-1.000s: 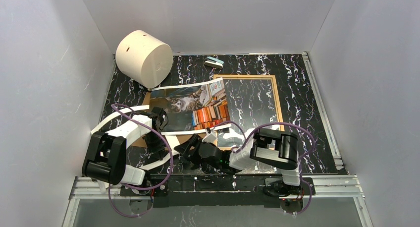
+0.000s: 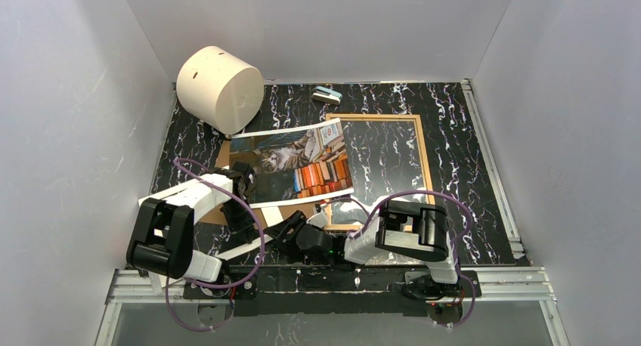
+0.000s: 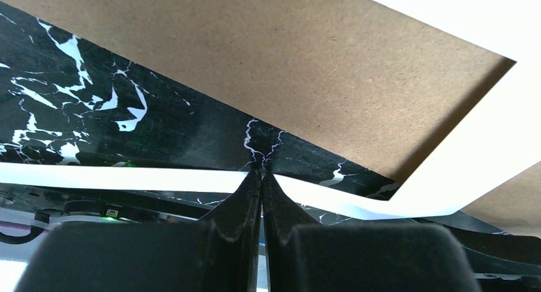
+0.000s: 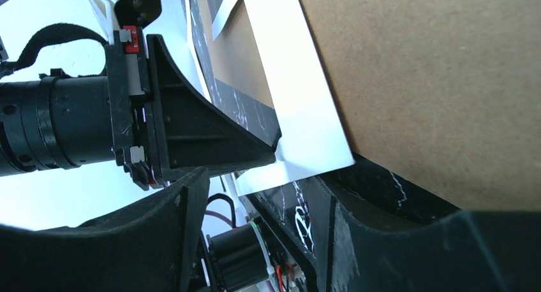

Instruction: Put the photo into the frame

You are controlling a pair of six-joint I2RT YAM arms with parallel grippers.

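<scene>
The photo (image 2: 298,165), a cat beside orange books, lies on a brown board (image 2: 305,208) in the top view. Right of it is the wooden frame (image 2: 425,161), its lower right under the right arm. In the left wrist view my left gripper is shut, its tips over a white strip (image 3: 127,177) that bends there; whether the strip is pinched is unclear. My right gripper is part open, its fingers apart. A corner of white strip (image 4: 309,126) appears just beyond them, close to the left gripper's tip.
A large white cylinder (image 2: 215,93) stands at the back left, and a stapler (image 2: 326,95) lies at the back. Purple cables (image 2: 257,225) loop over both arms. Table to the right of the frame is free.
The right gripper has shifted slightly left and down. The white strip at the far left, curved before, now lies straighter and lower. The left arm barely moved; the photo and frame look the same.
</scene>
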